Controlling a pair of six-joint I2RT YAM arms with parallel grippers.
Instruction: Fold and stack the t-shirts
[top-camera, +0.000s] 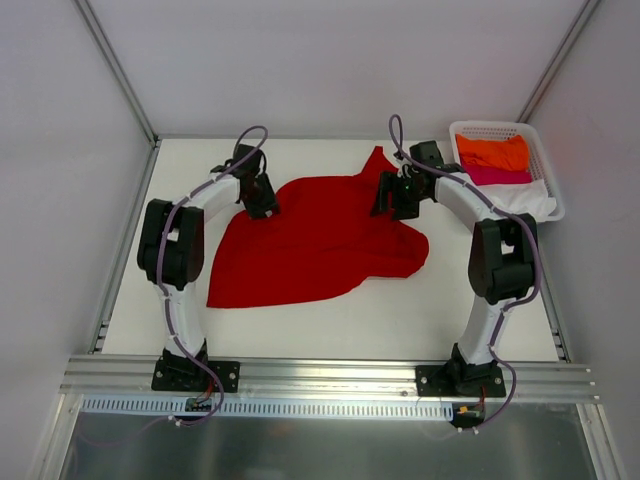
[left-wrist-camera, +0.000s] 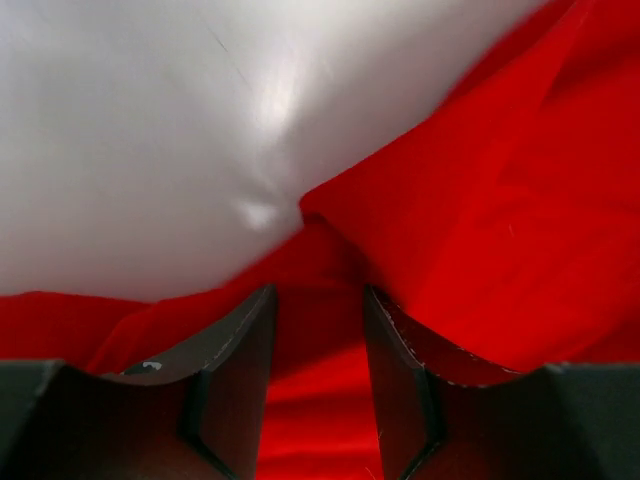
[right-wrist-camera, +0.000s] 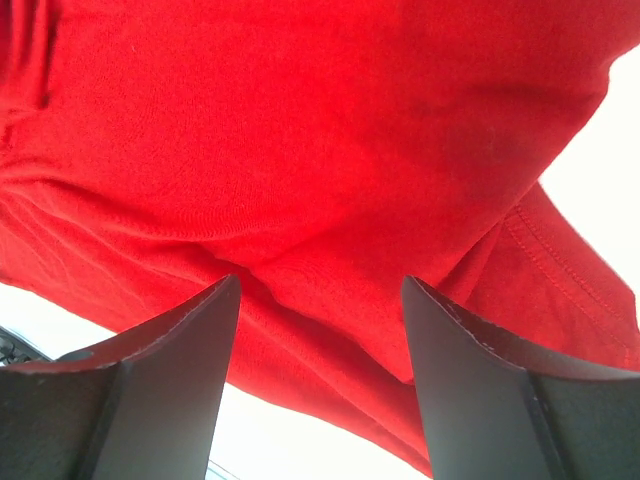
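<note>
A red t-shirt lies spread and wrinkled across the middle of the table. My left gripper is over its upper left part. In the left wrist view the left gripper stands part open, with red cloth showing beneath and between its fingers; whether it touches the cloth is unclear. Above the shirt's upper right part is my right gripper. Its fingers are wide apart in the right wrist view, with unpinched red cloth below. A stitched hem lies to the right there.
At the back right stands a white basket holding an orange cloth, a magenta cloth and a white cloth. Bare white table is in front of the shirt.
</note>
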